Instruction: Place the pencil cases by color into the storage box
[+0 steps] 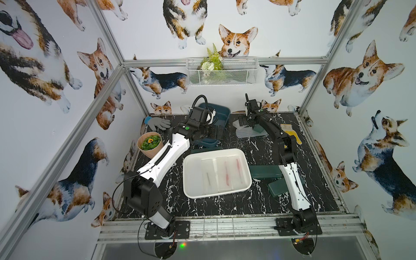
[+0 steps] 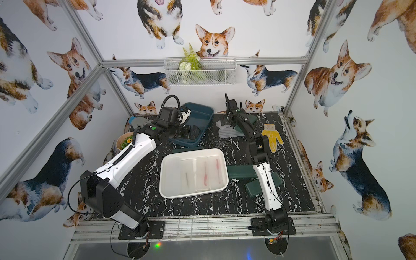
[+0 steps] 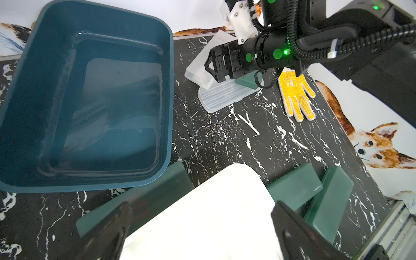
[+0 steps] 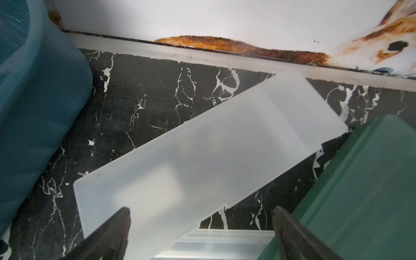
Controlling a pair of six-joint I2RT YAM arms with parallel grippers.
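Observation:
At the back right, a frosted white pencil case (image 4: pixel 203 151) lies slantwise across another clear ribbed case (image 3: pixel 225 95), with a green case (image 4: pixel 368 190) beside them. My right gripper stands open just above the white case, nothing between its fingers. Over the blue box (image 3: pixel 108 104), my left gripper is open and empty; the blue box is bare inside. Several white cases, two with pinkish contents, fill the white box (image 1: pixel 186 182). Two green cases, a long one (image 1: pixel 262 172) and a tilted one (image 1: pixel 278 187), lie right of it. Another green case (image 3: pixel 143 195) lies between the boxes.
A yellow glove (image 3: pixel 296 95) lies at the right and a grey glove (image 1: pixel 160 123) at the back left. A potted plant (image 1: pixel 150 145) stands at the left edge. Clear table shows between the white box and the back-right cases.

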